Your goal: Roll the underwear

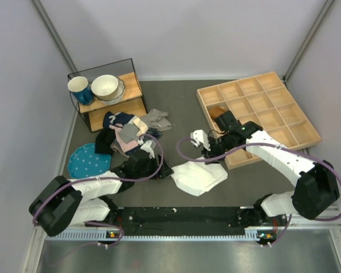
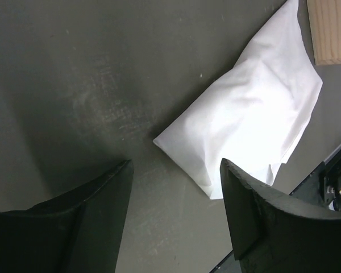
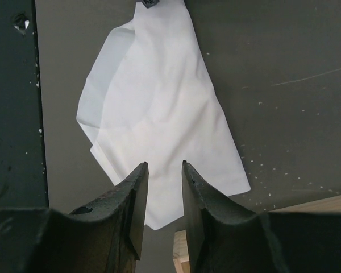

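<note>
A white piece of underwear (image 1: 196, 177) lies flat on the dark table, folded and slightly creased, between my two arms. My left gripper is part open beside the cloth's pointed corner, fingers apart with nothing between them, as the left wrist view shows. My right gripper is over the cloth's edge near the wooden organizer, its fingers a little apart; the right wrist view shows the cloth spread beneath them, none seen gripped.
A gridded wooden organizer (image 1: 256, 91) stands at the right. A pile of clothes (image 1: 128, 131), a blue dotted mat (image 1: 86, 159) and a shelf (image 1: 125, 105) with mug and bowls are at the left. The table's upper middle is clear.
</note>
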